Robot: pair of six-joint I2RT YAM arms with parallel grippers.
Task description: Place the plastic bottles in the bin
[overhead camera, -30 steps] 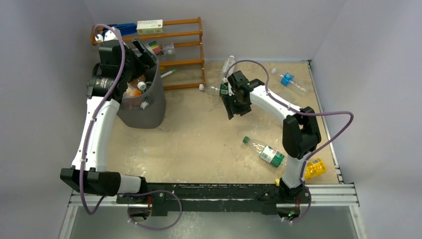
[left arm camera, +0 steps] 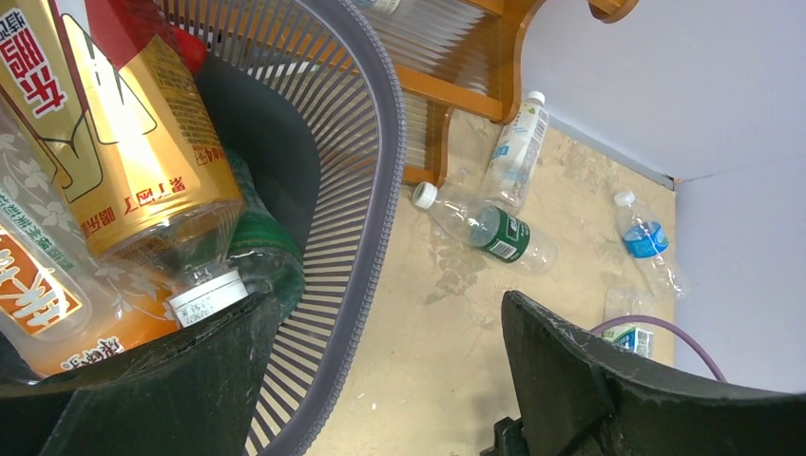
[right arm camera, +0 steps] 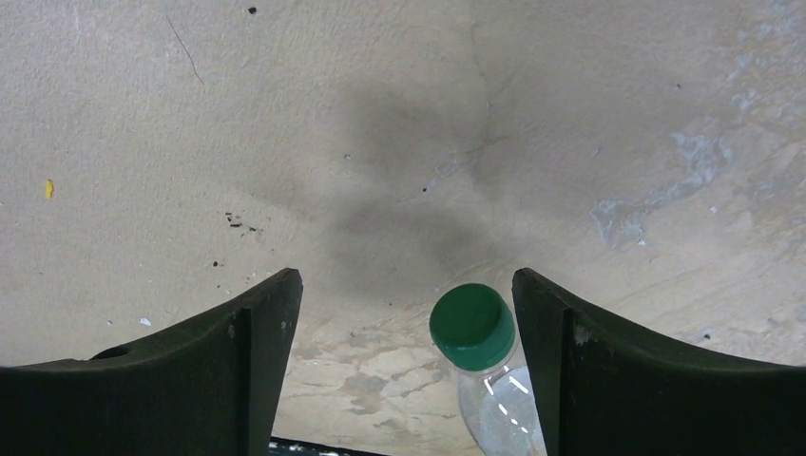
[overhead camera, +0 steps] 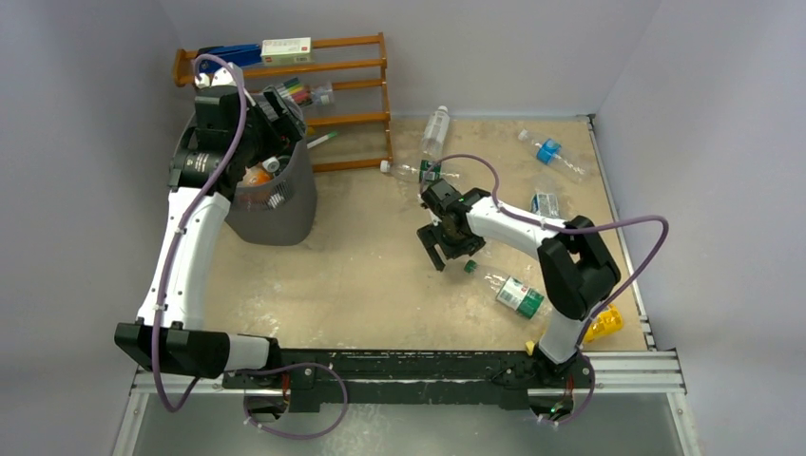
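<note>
My left gripper is open over the grey bin [overhead camera: 271, 218], which holds several bottles, with nothing held between its fingers. My right gripper is open, low over the board beside a green-capped bottle [overhead camera: 513, 294]; the green cap [right arm camera: 472, 326] shows by its right finger. A bottle with a green label [left arm camera: 485, 228] and a white-capped bottle [left arm camera: 513, 152] lie at the back middle. A blue-label bottle [overhead camera: 566, 161] and another clear bottle [overhead camera: 545, 198] lie at the right, and a yellow bottle [overhead camera: 604, 323] at the front right.
A wooden rack [overhead camera: 352, 117] with boxes and pens stands behind the bin at the back. The middle of the board [overhead camera: 361, 275] is clear. Walls bound the sides and back.
My right gripper has moved toward the front, away from the back bottles and closer to the green-capped bottle. My left arm has shifted only slightly over the bin.
</note>
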